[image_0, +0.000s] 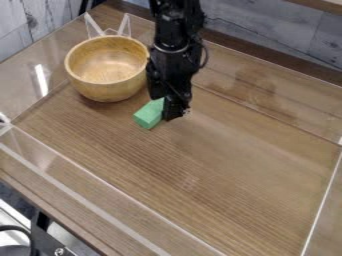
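Note:
My black gripper (175, 98) hangs from the top centre of the camera view, just above a small green block (147, 117) lying on the wooden table (201, 180). The fingertips are over or beside the block's upper right end; whether they touch it I cannot tell. The fingers look apart, though their exact gap is unclear.
A tan round bowl (104, 62) stands at the upper left, beside the block. The right and front of the table are clear, and grey walls edge the back.

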